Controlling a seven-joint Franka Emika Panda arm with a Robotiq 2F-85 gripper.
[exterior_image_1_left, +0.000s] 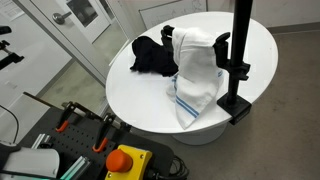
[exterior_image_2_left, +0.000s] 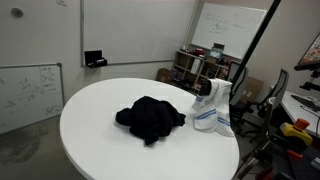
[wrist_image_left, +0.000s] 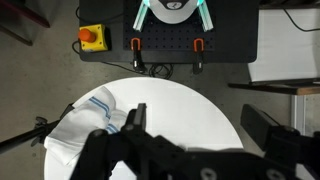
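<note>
In the wrist view my gripper is open, its dark fingers spread wide with only bare table visible between the tips. A white towel with blue stripes (wrist_image_left: 85, 128) lies near the round table's left edge there, partly covered by a finger. From exterior view 1, the same towel (exterior_image_1_left: 198, 98) reaches the table's near edge, bunched high at its upper end. Dark parts flank that raised end; what they belong to is unclear. A crumpled black cloth (exterior_image_2_left: 150, 119) rests on the white table (exterior_image_2_left: 95, 120), apart from the towel (exterior_image_2_left: 212, 116).
A black upright pole (exterior_image_1_left: 238, 70) stands close to the towel. The dark base platform (wrist_image_left: 195, 37) carries orange-tipped clamps, with a yellow box and red button (wrist_image_left: 92, 37) at one corner. Bare tabletop lies in front of and around the black cloth.
</note>
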